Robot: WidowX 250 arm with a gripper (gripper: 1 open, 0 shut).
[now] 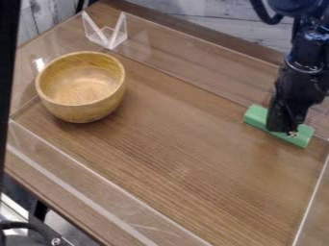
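My black gripper (286,123) is low at the right of the camera view, its tip over a green rectangular block (264,120) lying on the wooden table (167,163). The fingers look closed together; whether anything is between them is hard to tell, as the gripper covers part of the block.
A wooden bowl (80,96) sits at the left. A clear V-shaped plastic piece (106,34) stands at the back left. The middle of the table is clear, and raised walls border the back and right.
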